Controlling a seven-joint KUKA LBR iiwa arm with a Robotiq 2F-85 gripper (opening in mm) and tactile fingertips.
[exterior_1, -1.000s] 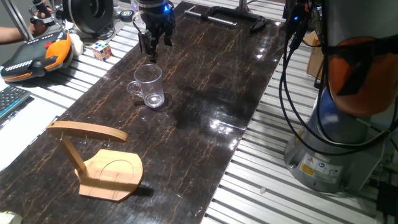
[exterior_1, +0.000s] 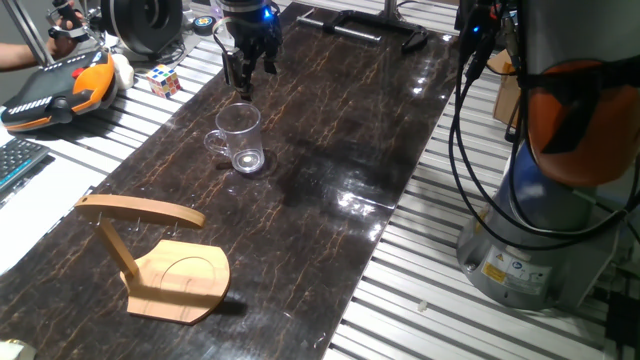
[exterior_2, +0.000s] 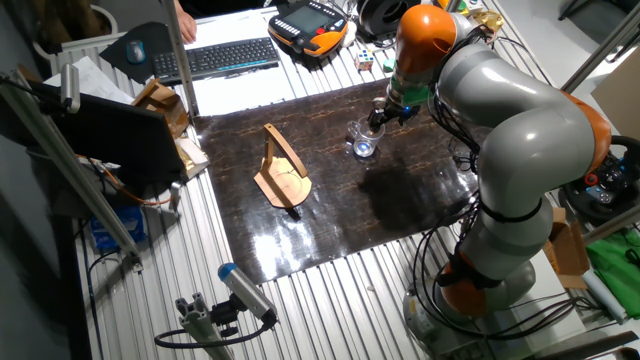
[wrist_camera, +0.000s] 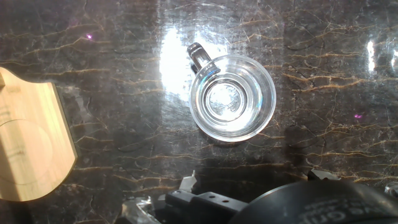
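A clear mug (exterior_1: 240, 137) stands upright on the dark marbled table, its handle (exterior_1: 215, 142) facing the keyboard side. From above, the wrist view shows the mug (wrist_camera: 231, 99) empty, handle toward the upper left. My gripper (exterior_1: 257, 82) hangs above the table just beyond the mug, apart from it. Along the bottom of the wrist view, its two fingertips (wrist_camera: 188, 182) stand well apart with nothing visible between them, partly hidden by the dark gripper body. A wooden stand (exterior_1: 180, 280) with a round recess and a curved top arm rests nearer the front.
A puzzle cube (exterior_1: 163, 81) and an orange-black teach pendant (exterior_1: 62, 92) lie off the table's left side. At the far end is a clamp (exterior_1: 375, 27). Bare table separates mug and stand. A person's hand (exterior_2: 187, 28) shows by the keyboard (exterior_2: 215, 60).
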